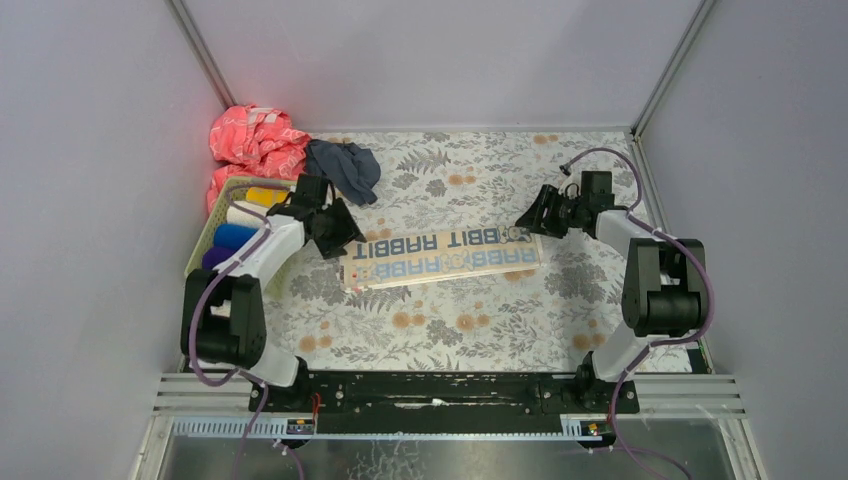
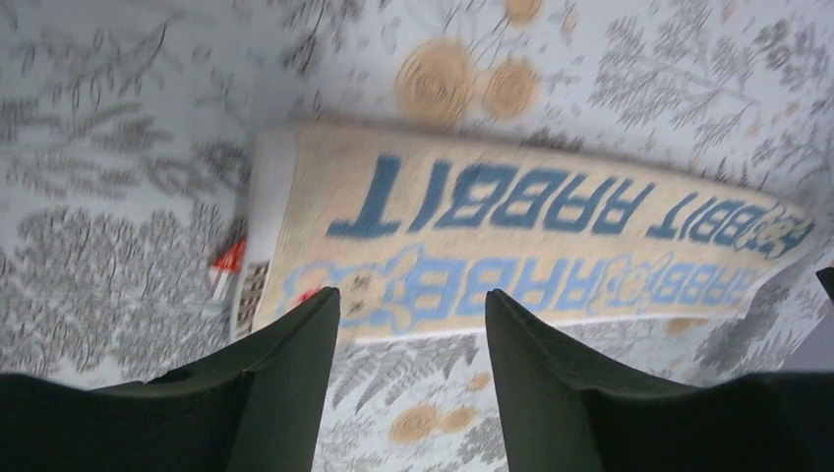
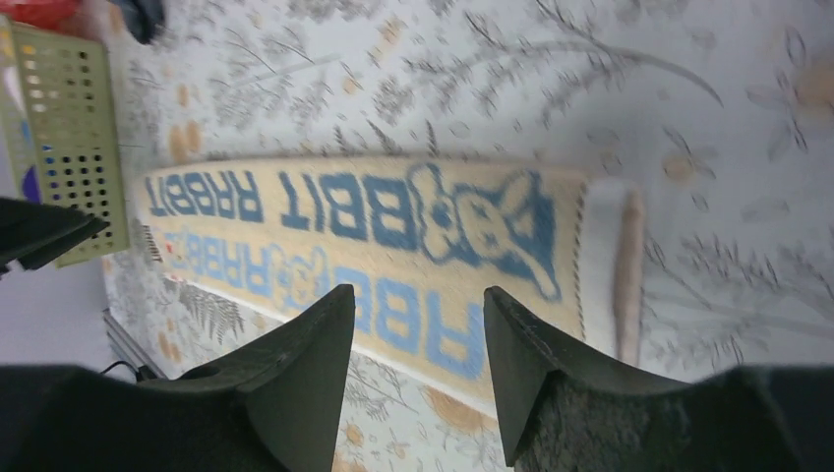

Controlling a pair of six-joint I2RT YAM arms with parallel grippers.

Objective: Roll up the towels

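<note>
A beige towel with dark and pale blue RABBIT lettering (image 1: 440, 256) lies flat in a long folded strip across the middle of the table. At its left end, my left gripper (image 1: 356, 243) hovers near the upper corner. The left wrist view shows its fingers (image 2: 295, 364) parted, with no cloth between them. My right gripper (image 1: 526, 229) hangs by the towel's upper right corner. It is open and empty, and in the right wrist view the towel's right end (image 3: 600, 265) lies past its fingers (image 3: 320, 364).
On the left, a green basket (image 1: 194, 258) holds several rolled towels, partly behind the left arm. A crumpled coral cloth (image 1: 258, 140) and a dark grey cloth (image 1: 345, 170) lie at the back left. Table room in front of and behind the strip is clear.
</note>
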